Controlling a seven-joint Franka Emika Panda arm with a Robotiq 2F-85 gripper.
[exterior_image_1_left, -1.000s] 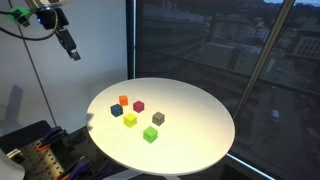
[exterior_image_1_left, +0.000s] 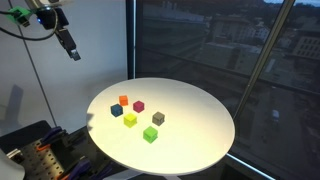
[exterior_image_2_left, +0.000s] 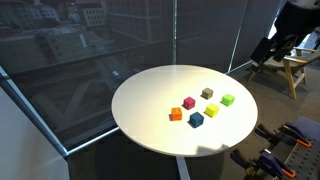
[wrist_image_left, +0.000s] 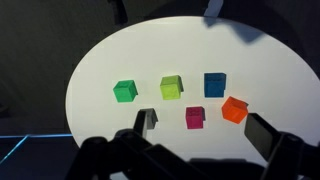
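Several small cubes lie apart on a white oval table (exterior_image_1_left: 195, 105): orange (exterior_image_1_left: 123, 100), magenta (exterior_image_1_left: 139, 106), blue (exterior_image_1_left: 117, 110), yellow (exterior_image_1_left: 130, 120), grey (exterior_image_1_left: 158, 118) and green (exterior_image_1_left: 150, 133). High above the table's left side in exterior view 1 hangs my gripper (exterior_image_1_left: 75, 55), clear of every cube. In the wrist view the two dark fingers of the gripper stand wide apart, so it is open and nothing is held. The grey cube (wrist_image_left: 150, 118) is partly covered by the left finger there.
The far right half of the table in exterior view 1 is bare. Dark windows (exterior_image_1_left: 220, 45) stand behind the table. A wooden chair (exterior_image_2_left: 291, 70) is beyond the table at the right in exterior view 2.
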